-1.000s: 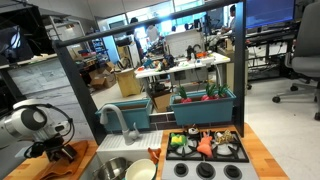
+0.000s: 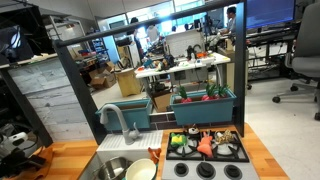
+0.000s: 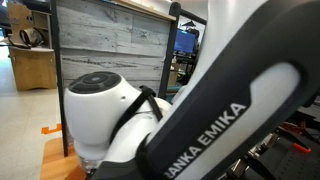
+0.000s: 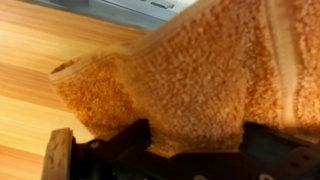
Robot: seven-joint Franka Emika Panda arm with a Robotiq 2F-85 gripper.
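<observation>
An orange terry towel (image 4: 185, 75) fills much of the wrist view, lying over the wooden counter with its folded edge toward the upper right. My gripper is at the bottom of that view, its dark fingers (image 4: 131, 139) apart with towel showing in the gap. The fingers touch the cloth. In exterior view 1 only part of the arm (image 2: 14, 146) shows at the lower left edge. The arm's large white links (image 3: 105, 110) hide the gripper in exterior view 2.
Right of the arm are a sink (image 2: 116, 163) with a faucet (image 2: 118, 120), a white bowl (image 2: 142, 170) and a stove (image 2: 207, 153) bearing several small toys. A teal planter (image 2: 204, 107) stands behind. Bare wooden counter (image 4: 30, 60) shows left of the towel.
The arm has moved left and lower in exterior view 1, mostly leaving the frame. Compared with about a second ago, the arm is now lower and farther left in exterior view 1. The sink and stove items stay put.
</observation>
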